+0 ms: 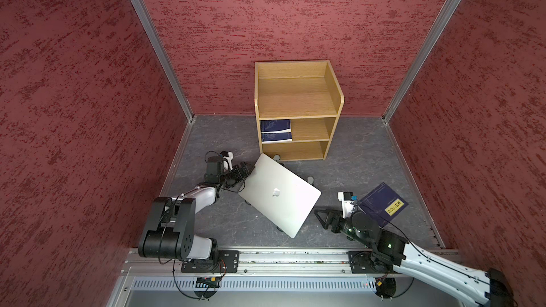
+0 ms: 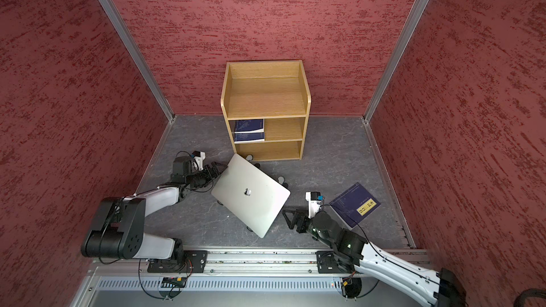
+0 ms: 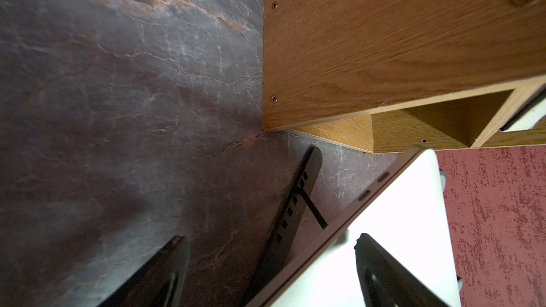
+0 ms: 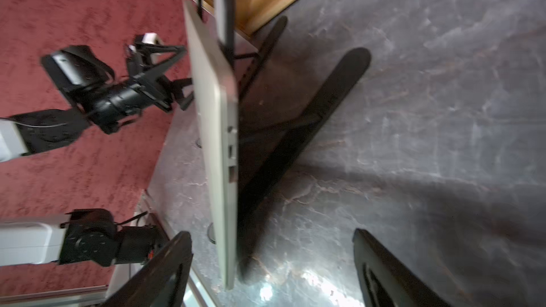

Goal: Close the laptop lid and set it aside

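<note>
The silver laptop [image 1: 278,199] is shut and rests tilted on a dark stand, whose leg [image 3: 289,216] shows in the left wrist view. My left gripper [image 1: 248,170] is at its upper left edge, the fingers apart. In the left wrist view one finger [image 3: 386,275] overlaps the lid and the other finger [image 3: 162,275] lies off the laptop's edge. My right gripper [image 1: 323,217] stands open just right of the laptop's lower right side. Nothing is between its fingers; the laptop's thin edge [image 4: 219,136] appears to the left in the right wrist view.
A wooden shelf [image 1: 298,116] stands behind the laptop, holding blue books [image 1: 275,130] in its middle level. A dark blue book [image 1: 382,200] lies on the table at the right, close to the right arm. Table space is clear right of the shelf.
</note>
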